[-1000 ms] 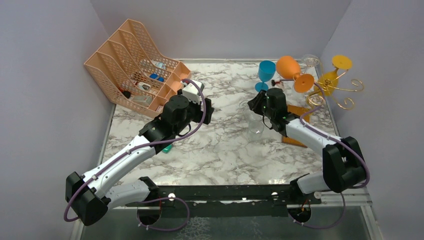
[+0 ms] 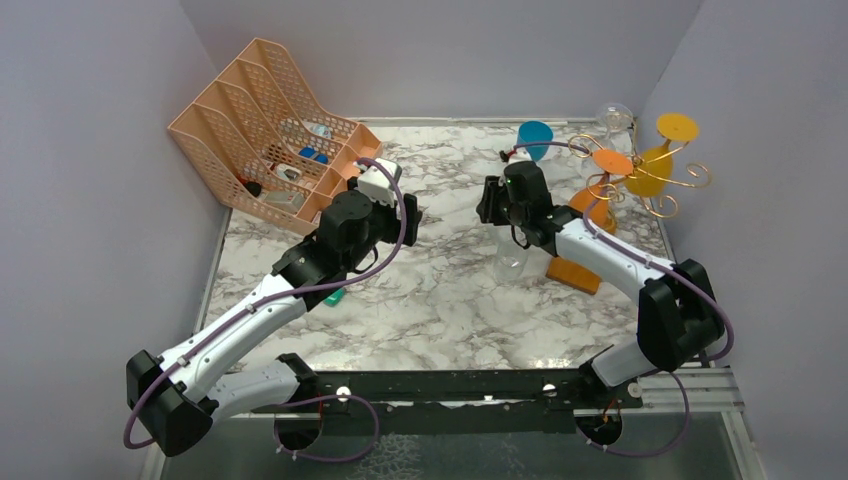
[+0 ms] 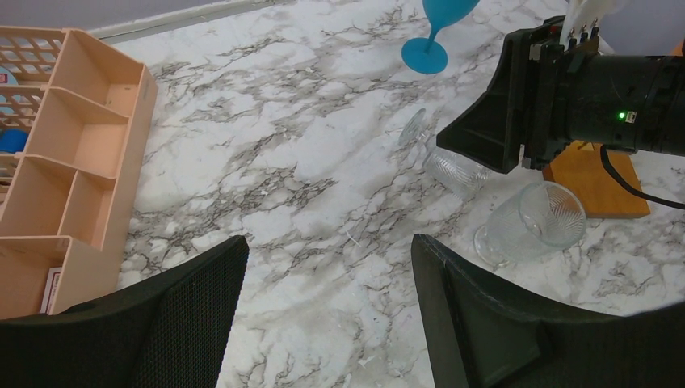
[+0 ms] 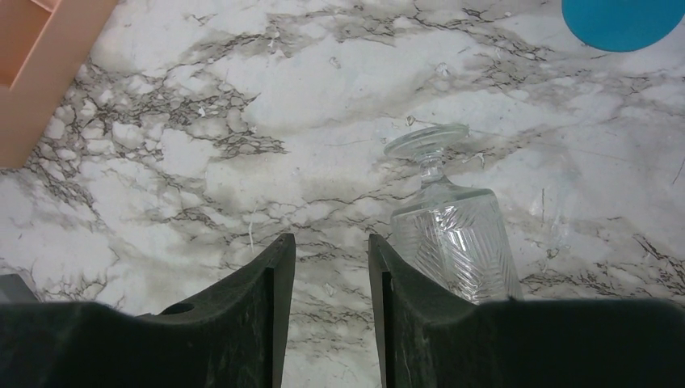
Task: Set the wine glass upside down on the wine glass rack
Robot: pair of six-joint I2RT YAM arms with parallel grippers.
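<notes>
A clear ribbed wine glass (image 4: pixel 448 234) lies on its side below my right gripper, whose fingers are parted with nothing between them. A second clear glass (image 3: pixel 533 222) lies nearer the front in the left wrist view. The gold wine glass rack (image 2: pixel 664 206) at the back right holds inverted orange (image 2: pixel 592 204) and yellow (image 2: pixel 652 170) glasses. My left gripper (image 2: pixel 408 222) is open and empty over the table, left of centre.
A peach divided organizer (image 2: pixel 250 120) fills the back left. A blue goblet (image 2: pixel 535 135) stands at the back. An orange wooden block (image 2: pixel 572 277) is at the right. The middle of the marble table (image 2: pixel 440 310) is clear.
My right gripper has moved leftward in the top view. The orange glass on the rack shows more upright and inverted than a second ago, when it was tilted. The left arm has shifted only slightly.
</notes>
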